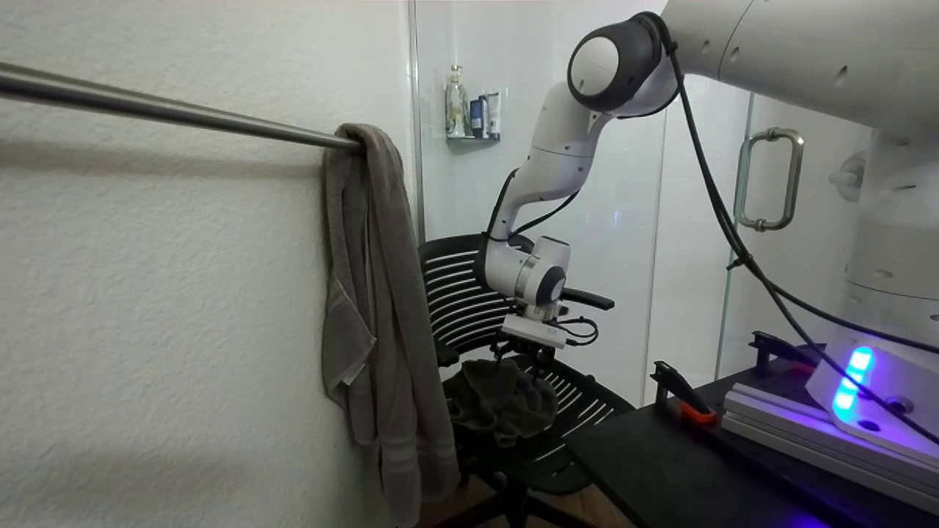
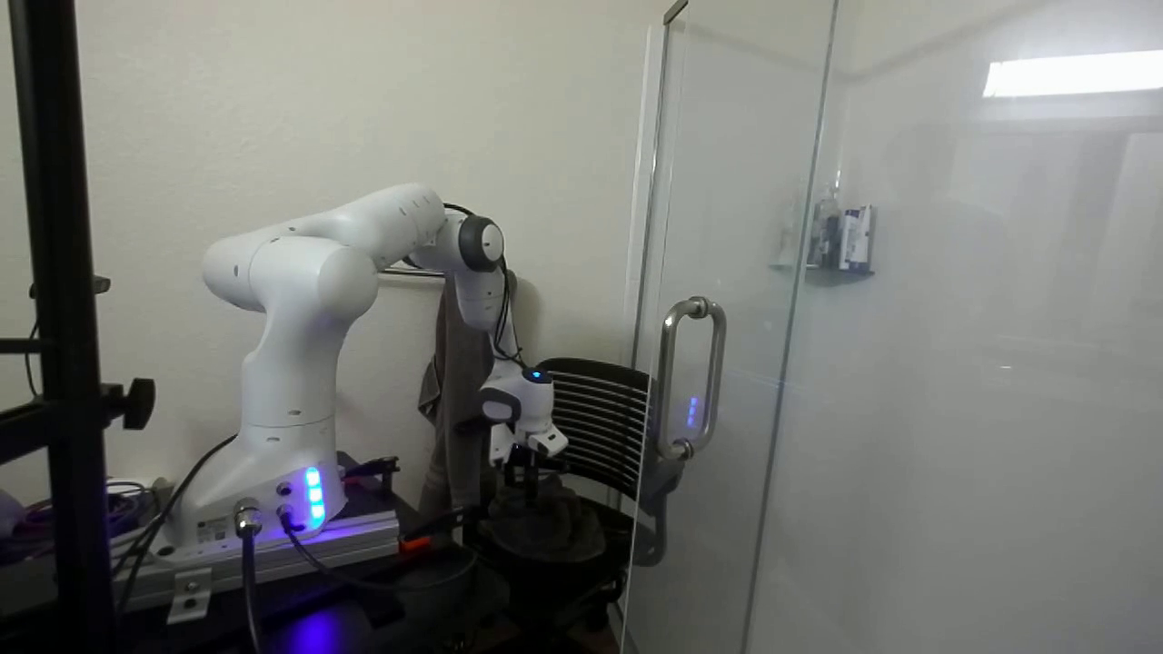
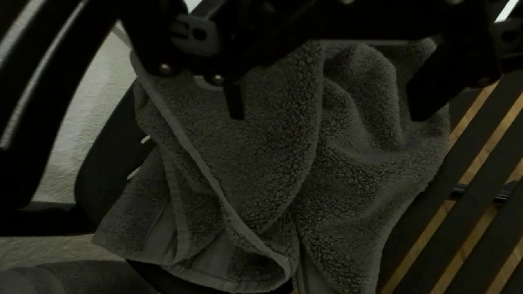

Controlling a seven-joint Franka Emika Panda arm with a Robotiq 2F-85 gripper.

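Observation:
A dark grey towel (image 1: 503, 403) lies crumpled on the seat of a black slatted chair (image 1: 576, 391). My gripper (image 1: 524, 356) is low over its top, pointing down. From above, the wrist view shows the towel (image 3: 264, 161) in loose folds, with my gripper open and its fingers (image 3: 235, 103) spread wide over it. Whether the tips touch the cloth is hard to tell. The towel (image 2: 545, 523) is dim in the second exterior view, below the gripper. Another grey towel (image 1: 378, 308) hangs from a metal bar (image 1: 176, 110) on the wall.
The chair's backrest (image 1: 462, 290) and armrest (image 1: 587, 300) stand close around my hand. A black table (image 1: 669, 466) with clamps borders the chair on the right. A glass door with a metal handle (image 2: 692, 376) stands beside the chair.

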